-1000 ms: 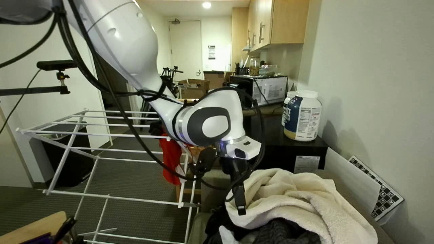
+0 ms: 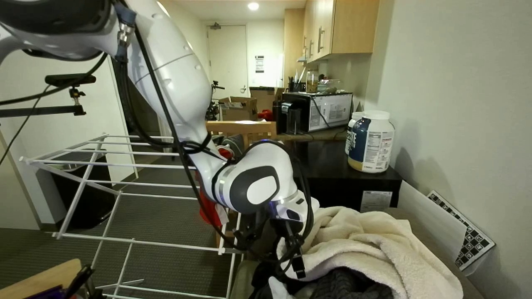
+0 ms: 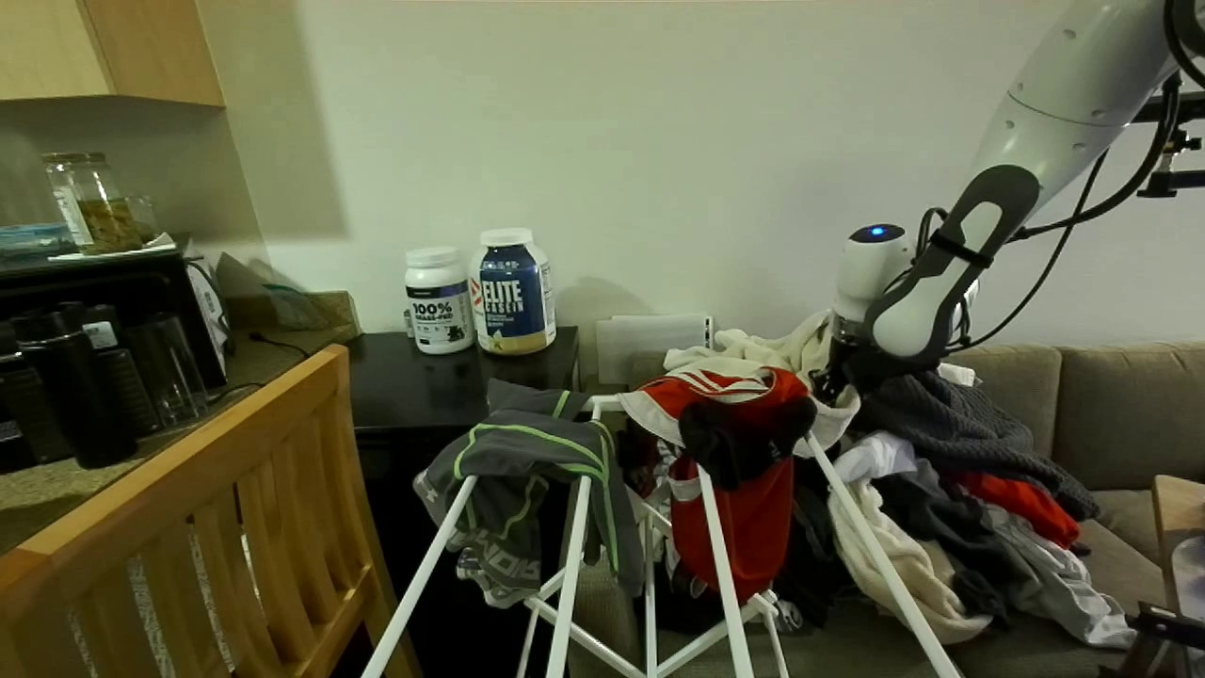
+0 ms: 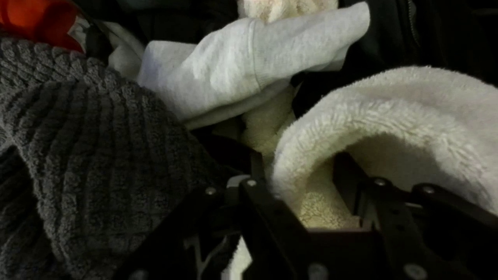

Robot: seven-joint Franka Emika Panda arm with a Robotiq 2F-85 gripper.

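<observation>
Over the pile of cloth, my gripper points down with its fingers apart. An edge fold of the cream fleece blanket [image 4: 387, 112] runs into the space between them; firm contact on both sides cannot be made out. Left of the fingers in the wrist view lies a dark grey ribbed cloth [image 4: 98, 154], and beyond them a light grey sweatshirt piece [image 4: 233, 65]. In exterior view 1 the gripper [image 2: 299, 271] stands at the blanket's near left edge, beside the black clothes. Behind the drying rack in exterior view 2, the gripper is partly hidden by the blanket.
A white drying rack [image 3: 723, 542] stands beside the couch [image 3: 1022, 384], with a red garment [image 3: 734, 514] and a grey garment with green seams [image 3: 531, 452] hung on it. Two protein tubs [image 3: 514, 294] rest on the black cabinet. More clothes are heaped on the couch.
My arm has come down, bringing the gripper lower against the blanket's edge and slightly to the right in exterior view 1. The blanket looks nearly unmoved there.
</observation>
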